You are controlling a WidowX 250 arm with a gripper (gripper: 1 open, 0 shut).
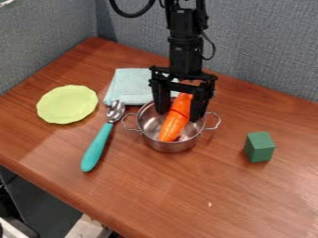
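My black gripper (181, 96) is lowered over a steel pot (162, 139) with two handles, its fingers open on either side of an orange carrot (178, 117). The carrot lies tilted in the pot, its upper end partly hidden under the gripper. Whether the fingertips touch it is unclear.
A teal-handled spoon (97, 145) lies left of the pot, with a pale folded cloth (129, 84) behind. A yellow plate (67, 104) is at the left and a green block (258, 147) at the right. The wooden table's front right is clear.
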